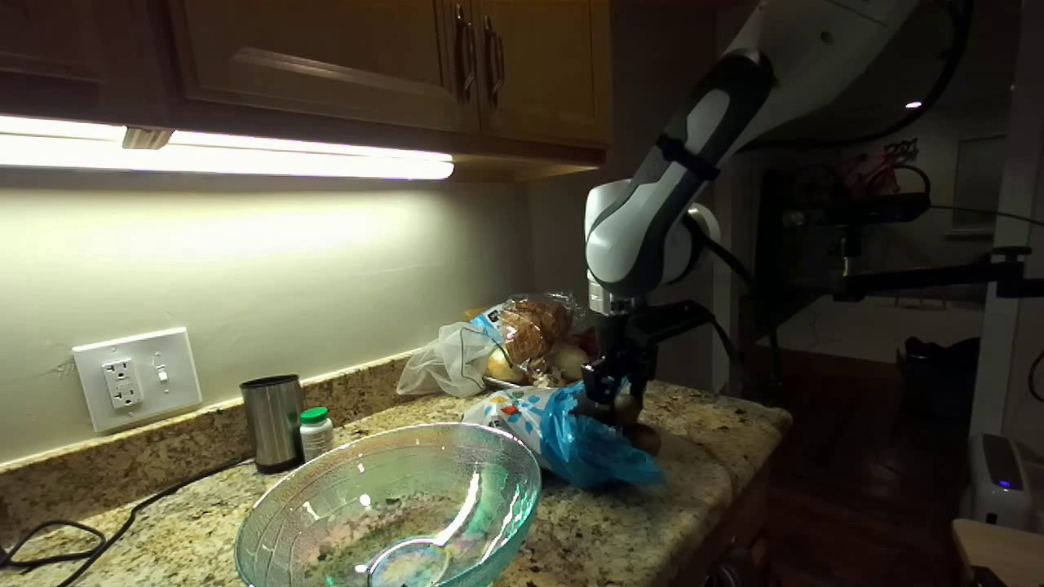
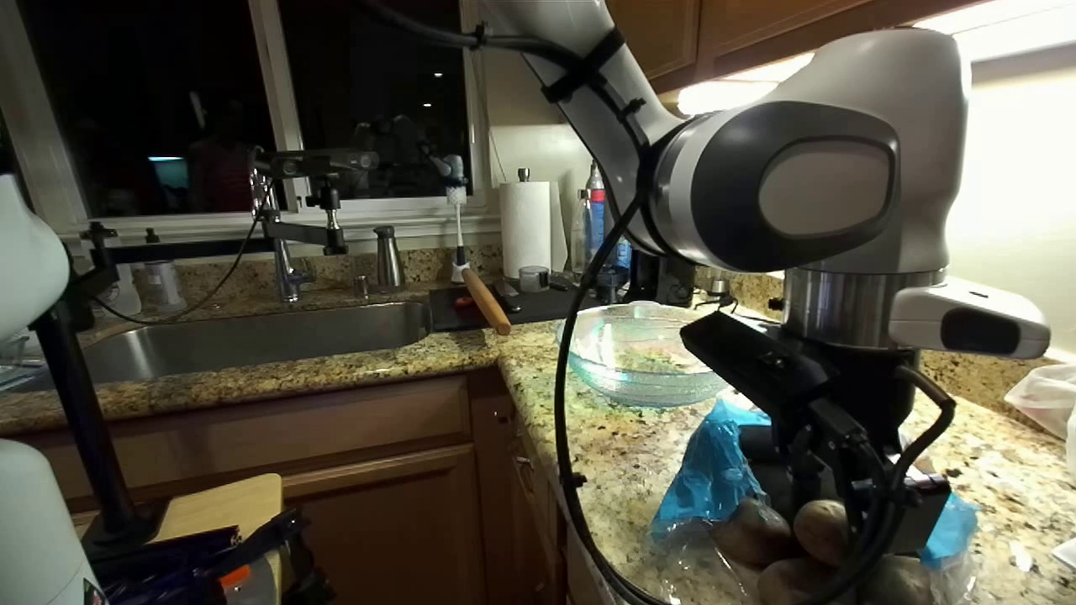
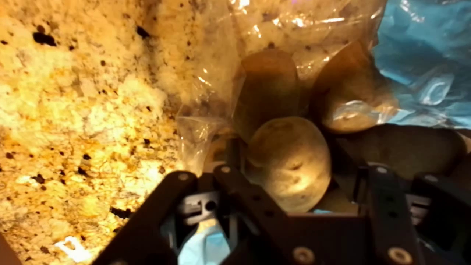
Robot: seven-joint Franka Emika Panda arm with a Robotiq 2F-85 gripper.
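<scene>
My gripper is lowered into the open mouth of a blue and clear plastic bag (image 3: 424, 57) of potatoes. Its fingers stand apart on either side of a round, pale brown potato (image 3: 291, 163), and a gap shows between that potato and the right finger. Other potatoes (image 3: 271, 84) lie around it, some under clear plastic. In exterior view 1 the bag (image 1: 587, 445) lies on the counter with the gripper (image 1: 614, 396) over its open end. The fingertips are partly hidden among the potatoes in exterior view 2.
A large clear glass bowl (image 1: 391, 470) stands left of the bag in exterior view 1. Behind the bag lie bagged bread (image 1: 533, 328) and a white mesh bag (image 1: 450, 362). A steel cup (image 1: 274, 421) and a green-capped bottle (image 1: 316, 430) stand by the wall.
</scene>
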